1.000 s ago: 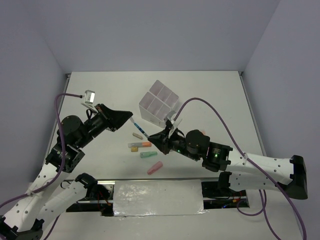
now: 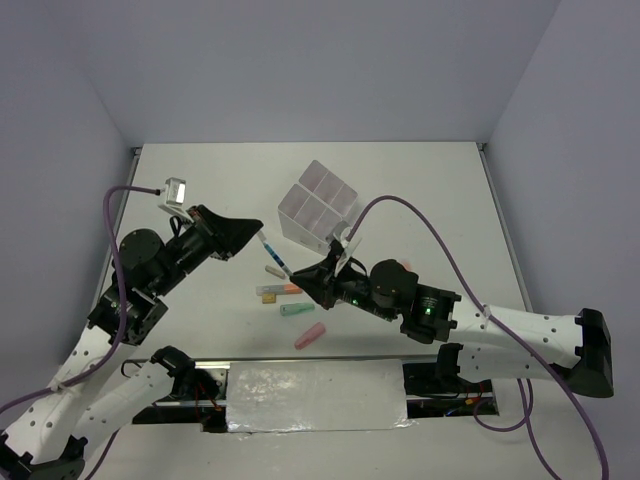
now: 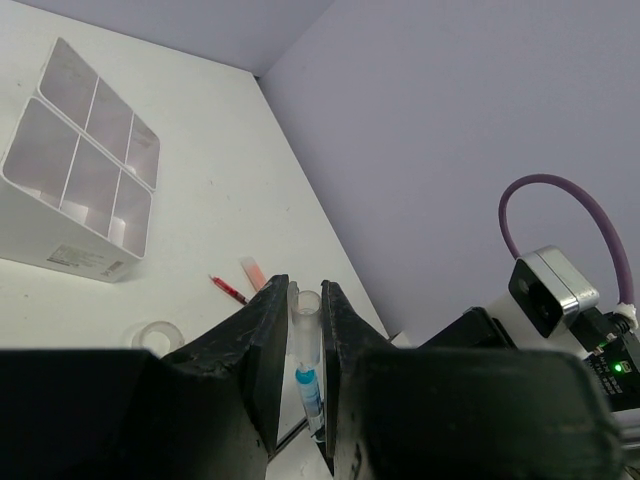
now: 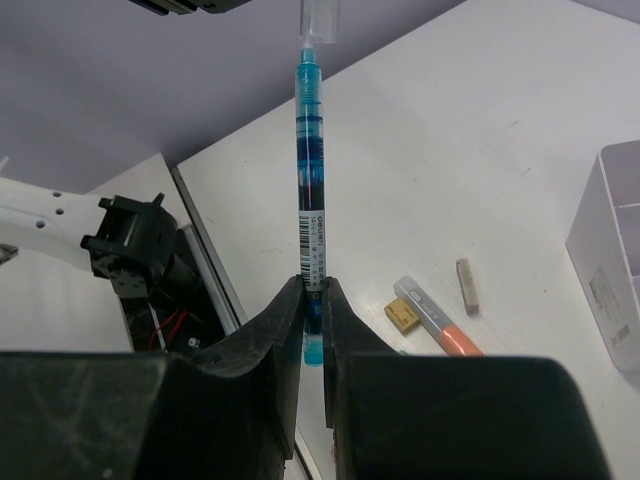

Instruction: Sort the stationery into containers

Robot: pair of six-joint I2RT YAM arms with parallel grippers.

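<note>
A blue pen (image 2: 275, 256) is held between both grippers. My right gripper is shut on its barrel (image 4: 310, 170) near the lower end in the right wrist view. My left gripper is shut on the clear cap at the other end; in the right wrist view the cap (image 4: 319, 18) sits at or just off the pen's tip. The white six-compartment organizer (image 2: 310, 215) stands at the back centre. Below lie an orange-grey item (image 4: 450, 335), a yellow block (image 4: 401, 316), a beige stick (image 4: 467, 285), a green item (image 2: 297, 308) and a pink item (image 2: 310, 335).
A red pen (image 3: 228, 288), a clear tape roll (image 3: 157, 337) and a peach item (image 3: 253, 271) lie right of the organizer. The table's back left is clear. Grey walls surround the table.
Both arms and the pen between them have shifted very slightly leftward in the top view. The items on the table are unchanged.
</note>
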